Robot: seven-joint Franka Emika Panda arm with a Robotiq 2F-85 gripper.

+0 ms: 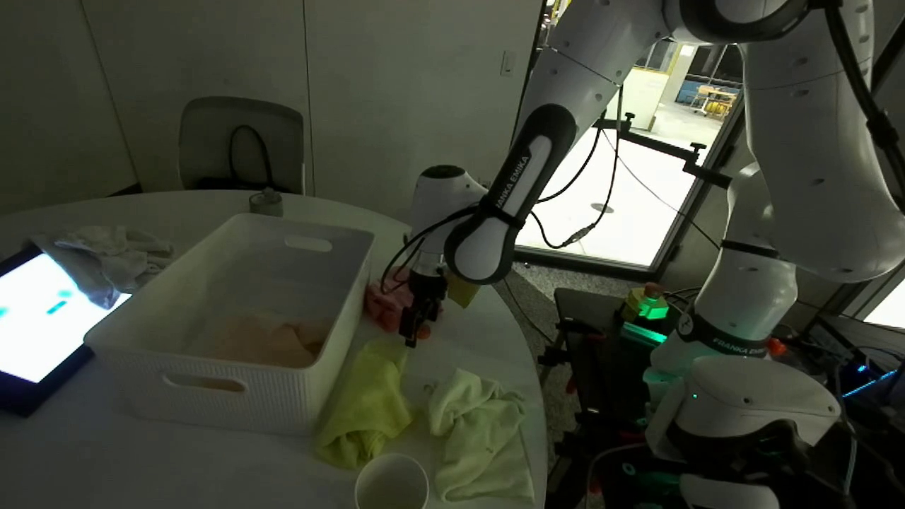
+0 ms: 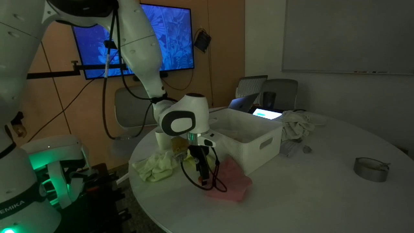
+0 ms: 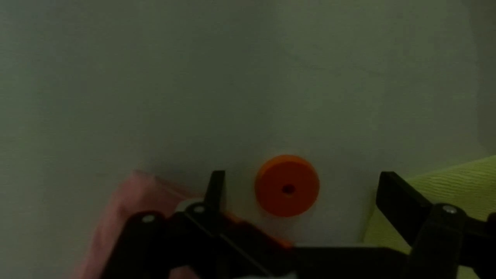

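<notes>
In the wrist view a small round orange disc with a dark centre hole sits on the pale table between my gripper's spread fingers. My gripper is open, and nothing touches the disc on either side as far as I can see. Another orange piece shows partly behind the left finger. In exterior view 1 the gripper points down low over the table, right of the white bin. A pink cloth lies behind it and a yellow-green cloth in front.
A pale green cloth and a white cup occupy the near right of the table. Peach cloth lies inside the bin. A lit screen stands at far left. A tape roll rests apart, with clear table around it.
</notes>
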